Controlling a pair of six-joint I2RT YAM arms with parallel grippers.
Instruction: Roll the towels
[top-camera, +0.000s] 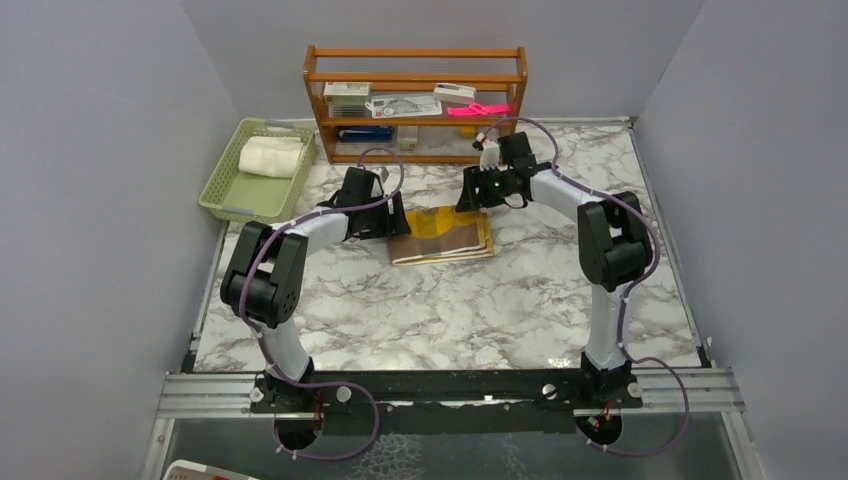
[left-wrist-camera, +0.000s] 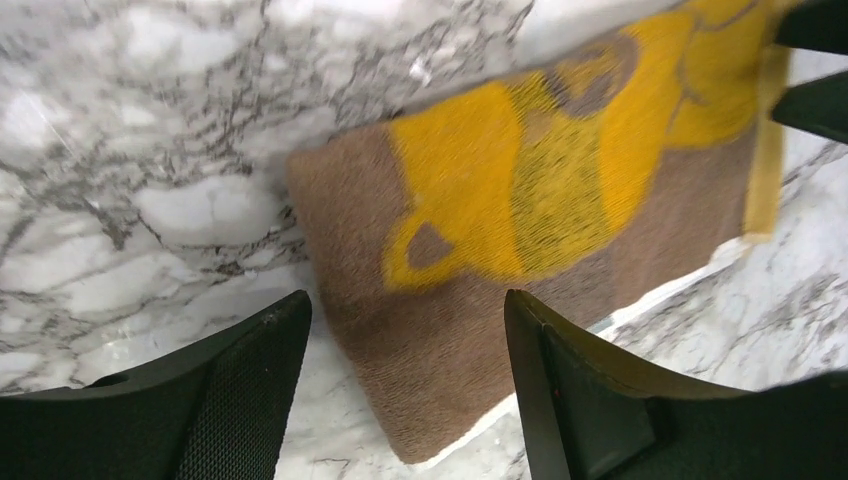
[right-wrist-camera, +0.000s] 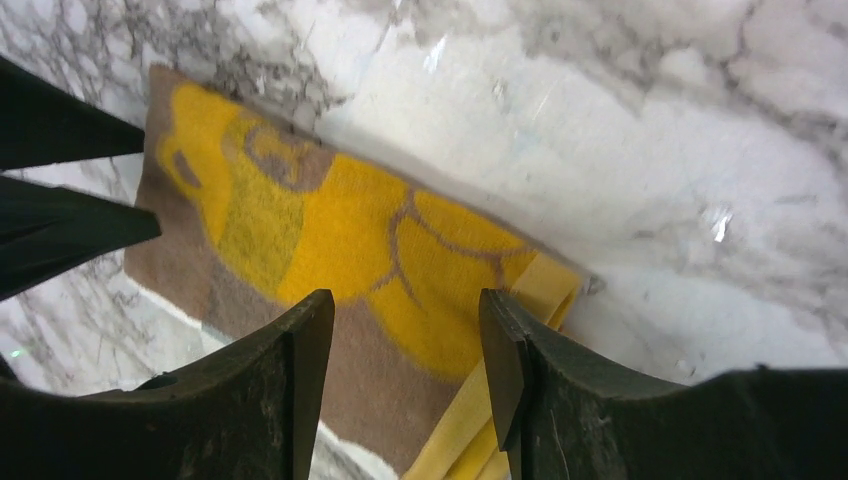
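Observation:
A brown and yellow towel (top-camera: 440, 236) lies folded flat on the marble table, its layers showing along the front and right edges. In the left wrist view, the towel (left-wrist-camera: 480, 230) reaches under my left gripper, which is open over the towel's left end with nothing held. My right gripper stands part open at the right end of the towel (right-wrist-camera: 330, 240). The folded right edge runs beside its right finger (right-wrist-camera: 510, 360); whether the fingers touch the cloth I cannot tell.
A green basket (top-camera: 212, 190) holding a rolled white towel (top-camera: 271, 157) stands at the back left. Behind the work area is a wooden rack (top-camera: 415, 160) with boxes and pink scissors (top-camera: 478, 110). The front of the table (top-camera: 450, 320) is bare.

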